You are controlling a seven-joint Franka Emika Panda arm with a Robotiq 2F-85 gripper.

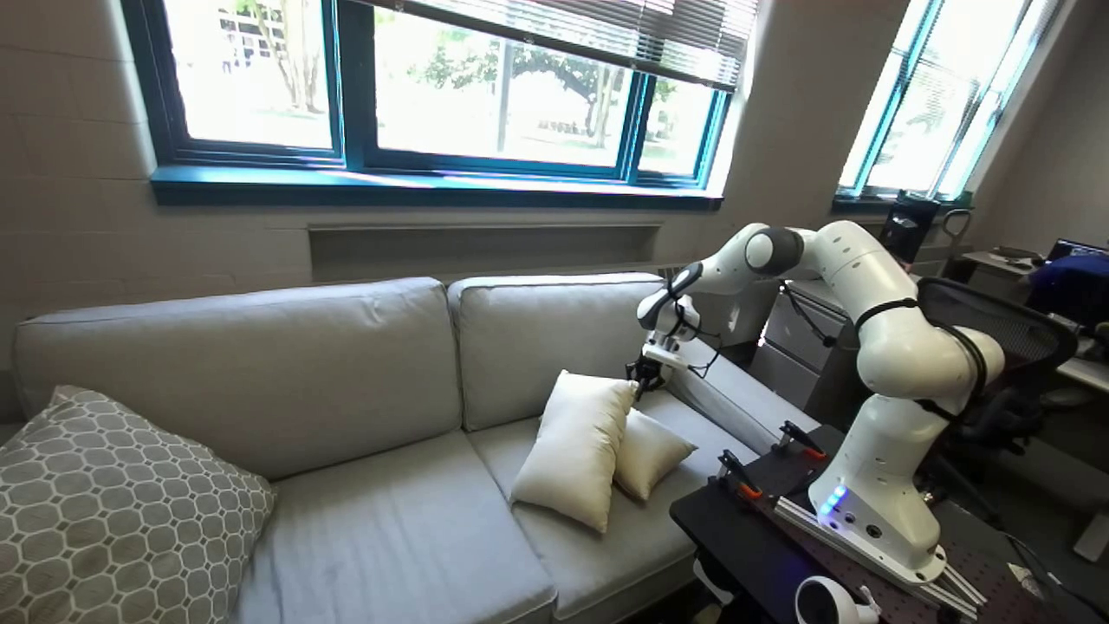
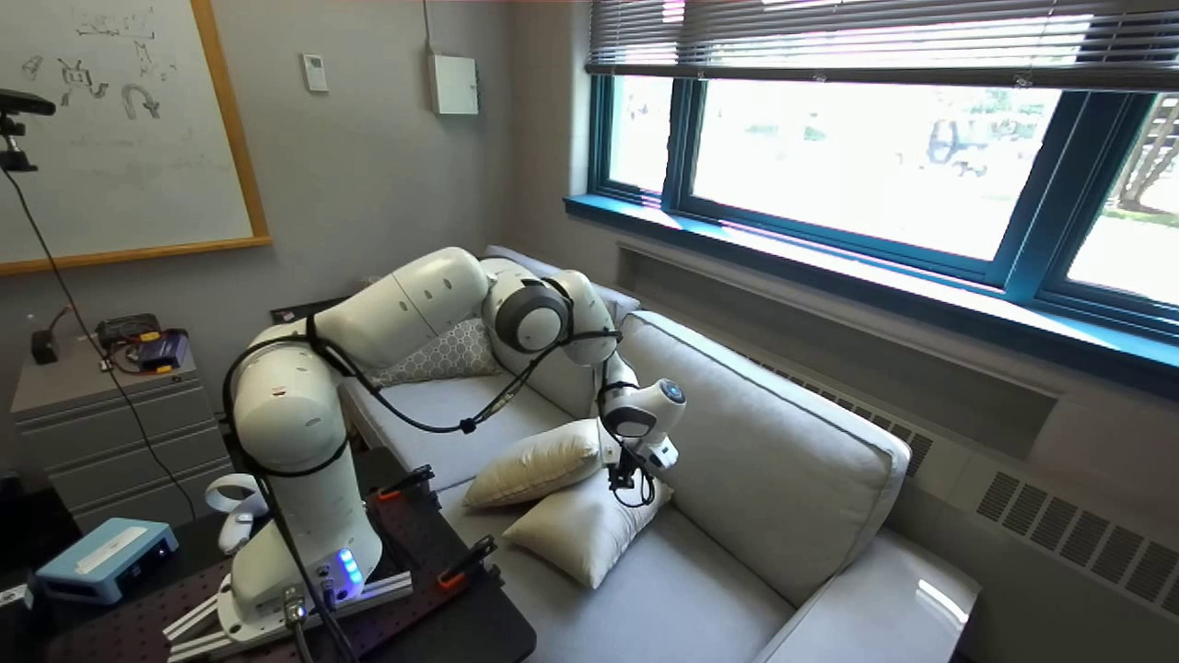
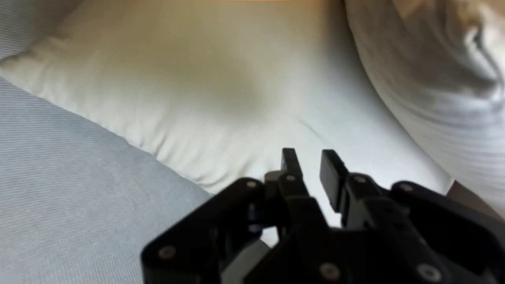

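Two cream pillows lie together on the sofa's right seat. The upper pillow leans over the lower pillow, whose far part is hidden behind it in exterior view 1. Just behind their back corners is my gripper. From above, the wrist view shows the gripper over the lower pillow, its fingers a small gap apart with only the pillow's pale surface visible beyond them. The upper pillow fills the right side there. In exterior view 2 the gripper hangs by the lower pillow's back part.
A grey patterned pillow rests at the sofa's far left. The left seat is clear except for the grey patterned pillow. The backrest stands close behind the gripper, with the armrest to its right. Clamps sit on the table edge.
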